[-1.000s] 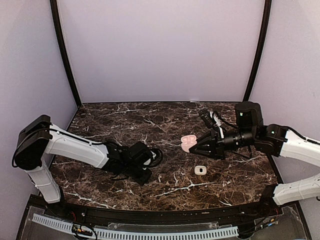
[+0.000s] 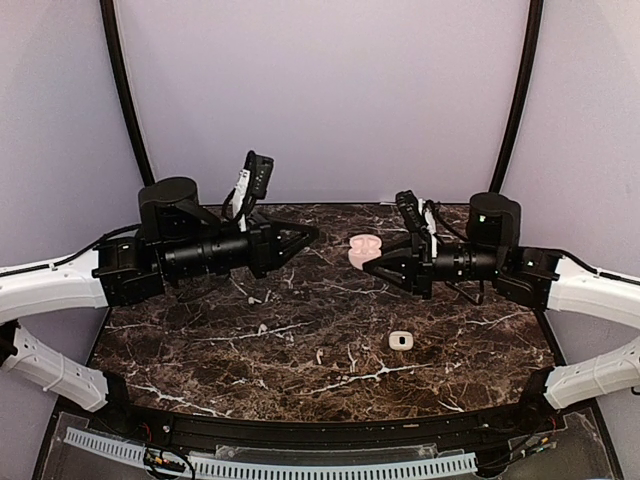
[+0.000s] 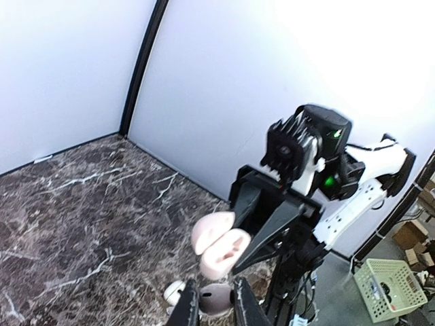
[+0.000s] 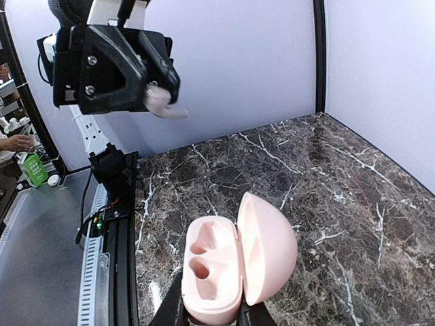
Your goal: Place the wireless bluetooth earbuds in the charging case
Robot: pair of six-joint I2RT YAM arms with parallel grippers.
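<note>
The open pink charging case [image 2: 364,250] [image 4: 212,272], with two empty earbud slots visible in the right wrist view, is held upright by my right gripper [image 2: 376,267], shut on it. My left gripper is raised to the left of the case, shut on a pale earbud, which shows between its fingertips in the left wrist view and as an earbud [image 4: 163,105] in the right wrist view. A small white piece [image 2: 319,356], likely the other earbud, lies on the marble table below.
A small white square object with a dark centre [image 2: 401,340] lies on the table [image 2: 250,370] below my right gripper. The back and middle of the marble surface are largely clear, bordered by white walls.
My left gripper has risen from low over the table to about the height of the case, with the earbud. My right gripper and case have shifted slightly up and left.
</note>
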